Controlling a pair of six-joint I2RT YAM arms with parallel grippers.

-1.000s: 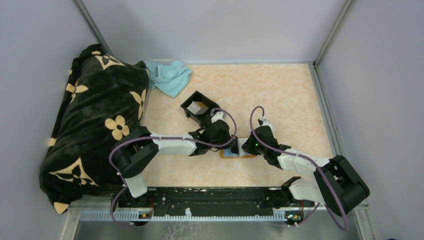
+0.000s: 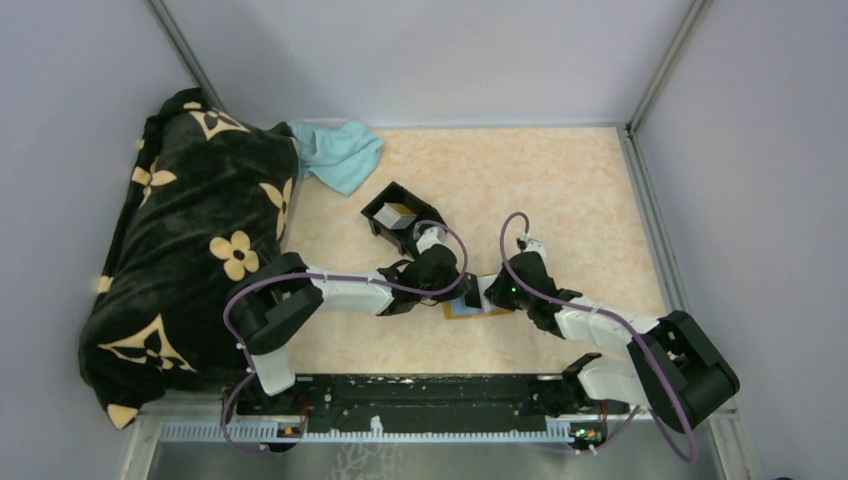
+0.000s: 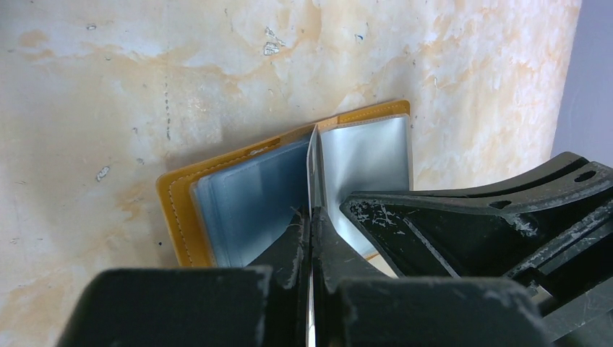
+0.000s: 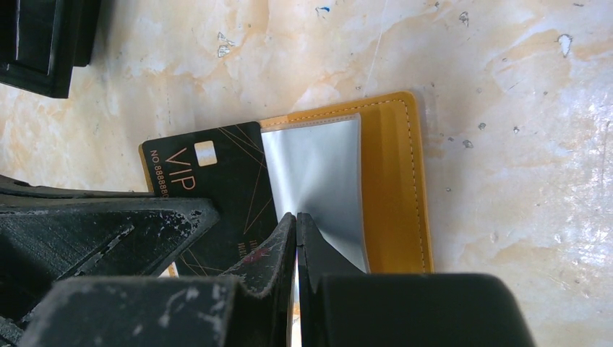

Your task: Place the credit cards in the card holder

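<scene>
The tan card holder [image 3: 181,188] lies flat near the table's front middle, with a blue sleeve [image 3: 238,195] and a clear silvery sleeve [image 4: 314,166]. In the right wrist view a black VIP card [image 4: 217,166] lies over the holder beside the silvery sleeve. My left gripper is shut at the holder; in its view a thin card, seen edge-on, rises from between its fingertips. My right gripper is shut at the silvery sleeve's lower left edge, nothing clearly between its fingers.
A black box [image 2: 385,200] with cards in it stands behind the left gripper. A teal cloth [image 2: 340,155] lies at the back left, beside a dark patterned blanket [image 2: 180,250]. The back right of the table is clear.
My left gripper has shifted very slightly, and the holder's left end appears moved a little to the right. My right arm looks still.
</scene>
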